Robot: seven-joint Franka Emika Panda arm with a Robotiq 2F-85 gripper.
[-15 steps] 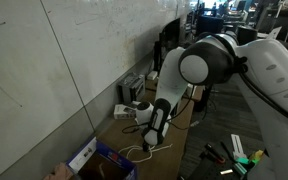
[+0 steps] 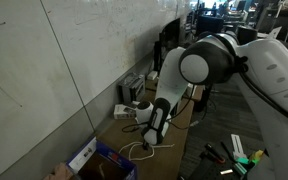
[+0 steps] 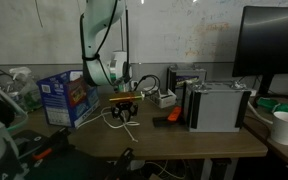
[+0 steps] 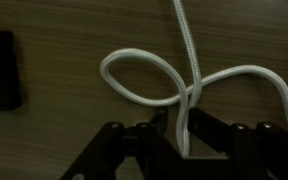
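Observation:
A white rope (image 4: 134, 52) lies on the dark wooden table, curled into a loop with its strands crossing near the middle of the wrist view. In exterior view 1 the rope (image 2: 136, 157) shows as a thin pale line below the arm; exterior view 2 also has the rope (image 3: 108, 121) on the tabletop. My gripper points down at the crossing, its fingers partly apart. One strand runs through the gap between them. Whether either finger touches it cannot be made out. From outside, the gripper (image 3: 124, 112) appears low over the table.
A blue box (image 3: 66, 100) stands to the left of the arm in exterior view 2. To the right are a grey metal case (image 3: 216, 108), an orange-and-black tool (image 3: 168, 119) and a white cup (image 3: 285, 127). A black block (image 4: 0, 70) sits left in the wrist view.
The gripper looks slightly lower over the rope in exterior view 1, by a very small amount. The rope and surrounding objects look unmoved.

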